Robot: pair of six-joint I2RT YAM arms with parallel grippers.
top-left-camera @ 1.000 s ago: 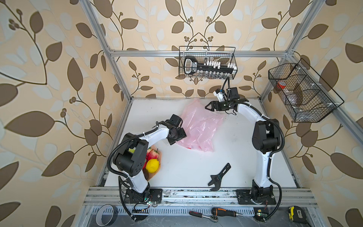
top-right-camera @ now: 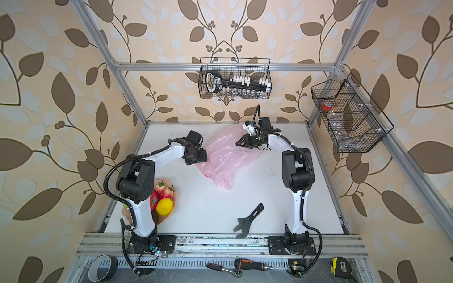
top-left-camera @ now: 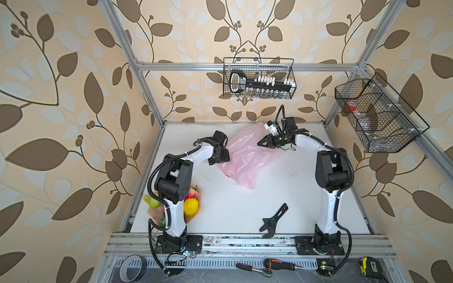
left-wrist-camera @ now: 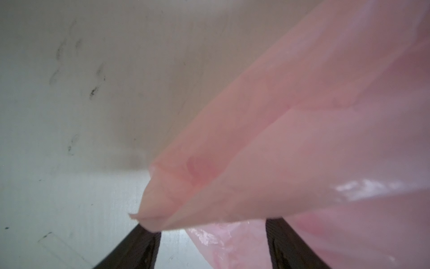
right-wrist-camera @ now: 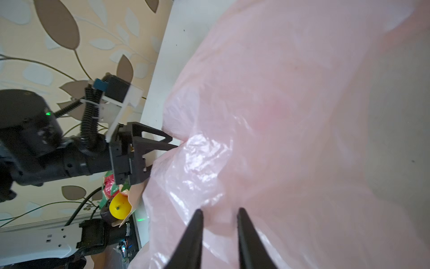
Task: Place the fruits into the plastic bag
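The pink plastic bag (top-left-camera: 245, 160) lies crumpled and partly lifted in mid-table. My left gripper (top-left-camera: 218, 154) is at its left edge, shut on the bag, whose film (left-wrist-camera: 197, 197) spans between its fingertips in the left wrist view. My right gripper (top-left-camera: 266, 140) hangs over the bag's upper right, part open, its blurred fingers above the film in the right wrist view. The fruits lie on a brown holder at the front left, behind my left arm: a yellow one (top-right-camera: 164, 206), red ones (top-right-camera: 166, 192) and a green one (top-left-camera: 151, 200), partly hidden.
A black wrench (top-left-camera: 271, 221) lies at the front middle. Wire baskets hang on the back wall (top-left-camera: 259, 77) and right side (top-left-camera: 377, 118). The table (top-left-camera: 302, 188) is clear around the bag's right and front.
My left gripper has moved back, pulling the bag's left part along. My right gripper has moved slightly down toward the front, and the bag has shifted and changed shape.
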